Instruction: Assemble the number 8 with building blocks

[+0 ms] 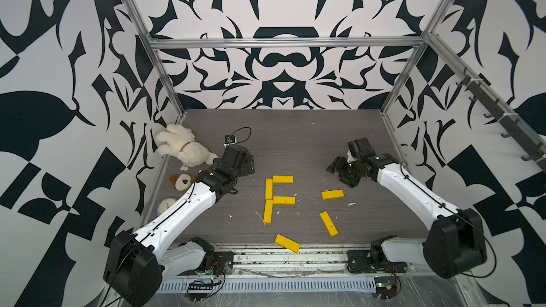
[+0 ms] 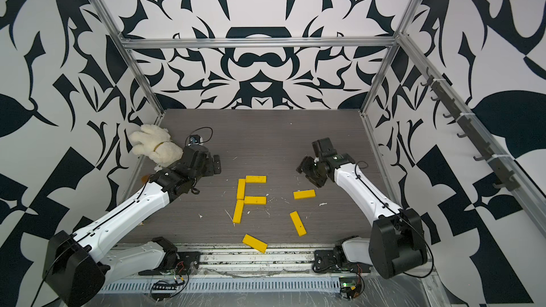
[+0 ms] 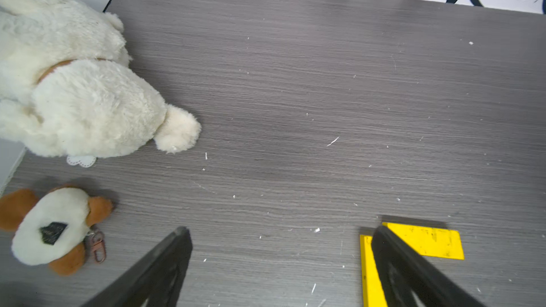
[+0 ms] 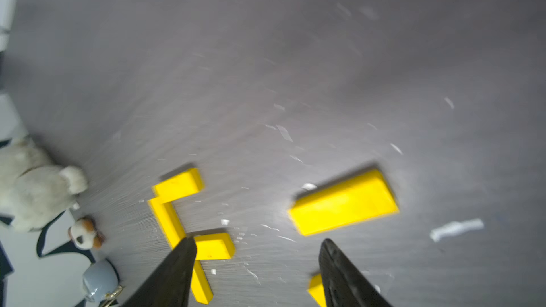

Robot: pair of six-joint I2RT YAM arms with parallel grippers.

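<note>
Several yellow blocks lie on the dark table. In the top left view, two upright blocks form a left column, an upper one [image 1: 269, 188] and a lower one [image 1: 267, 212]. A top block [image 1: 282, 179] and a middle block [image 1: 283, 200] reach right from that column. Three loose blocks lie apart: one flat [image 1: 332, 194], one slanted [image 1: 328, 223], and one at the front edge [image 1: 287, 243]. My left gripper stands open with bare table between its fingers, left of the top block. My right gripper hangs behind the flat loose block [image 4: 343, 201], its fingers apart and empty.
A white plush toy [image 1: 184, 145] and a brown-and-white plush dog [image 3: 52, 228] sit along the left wall. A grey plush [image 4: 99, 280] shows in the right wrist view. The back half of the table is mostly clear.
</note>
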